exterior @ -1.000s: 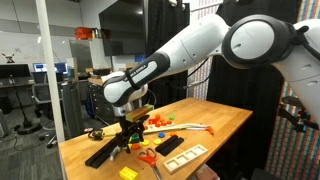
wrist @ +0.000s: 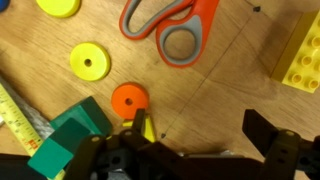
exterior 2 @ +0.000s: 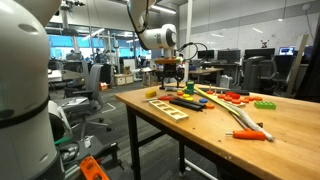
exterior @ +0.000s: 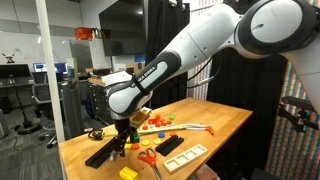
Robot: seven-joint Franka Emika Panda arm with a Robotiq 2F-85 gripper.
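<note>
My gripper stands open above the wooden table, its two dark fingers wide apart at the bottom of the wrist view. Bare tabletop shows between them, with nothing held. Red-handled scissors lie ahead of the gripper, at the top middle. To the left are a yellow disc and an orange disc. A dark green block sits at lower left, beside a yellow strip with markings. At the right edge lies a yellow studded brick. Part of a small yellow piece is hidden behind the left finger.
A pale slotted tray lies near the table's edge, with dark bars beside it. Farther along are a long pale stick and an orange-red tool. The far end of the tabletop looks mostly clear.
The objects on the table appear unmoved.
</note>
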